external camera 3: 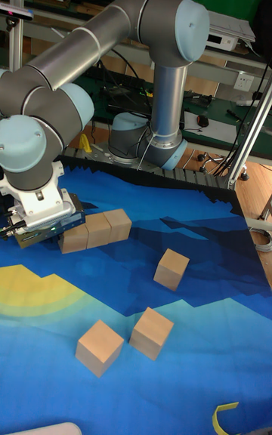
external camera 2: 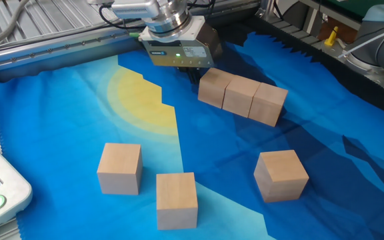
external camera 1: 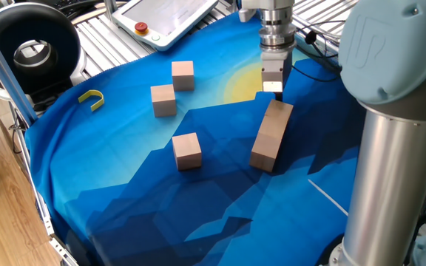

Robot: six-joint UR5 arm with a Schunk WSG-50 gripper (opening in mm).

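Note:
Three wooden cubes stand side by side as one row (external camera 2: 237, 95) on the blue cloth. At the sun-side end of this row is my gripper (external camera 2: 193, 75), pointing down, its dark fingers close beside the end cube. Whether they touch it, or how far apart they are, is hard to make out against the dark cloth. Three more cubes stand singly: one cube (external camera 1: 187, 151) on the dark blue print, and a pair, a nearer cube (external camera 1: 164, 101) and a farther cube (external camera 1: 183, 76), on the lighter blue. Exterior view 3 shows the row (external camera 3: 97, 230) partly behind the gripper body.
A yellow curved strip (external camera 1: 92, 99) lies near the cloth's left edge. The teach pendant (external camera 1: 165, 18) with its red button rests at the back. My arm's column (external camera 1: 392, 185) rises on the right. Open cloth surrounds the single cubes.

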